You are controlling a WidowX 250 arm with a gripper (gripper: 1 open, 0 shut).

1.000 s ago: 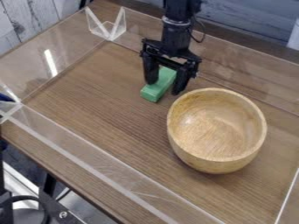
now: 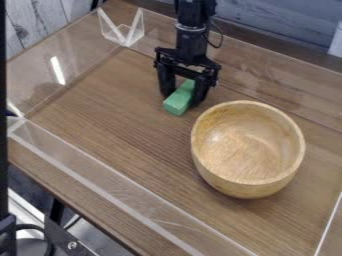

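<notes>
My gripper (image 2: pixel 183 75), a black arm hanging from the top centre, is low over a green object (image 2: pixel 179 100) on the wooden table, its dark fingers reaching down around the object's upper part. Whether the fingers are shut on it is too small and dark to tell. A large tan round bowl (image 2: pixel 247 145) sits to the right and nearer the front, close to the green object.
A clear angular item (image 2: pixel 122 30) stands at the back left. The left and front of the wooden table (image 2: pixel 94 130) are bare. Black cables lie at the lower left edge.
The gripper's dark fingers have drawn narrower around the green object and cover more of it. The bowl shows no clear movement.
</notes>
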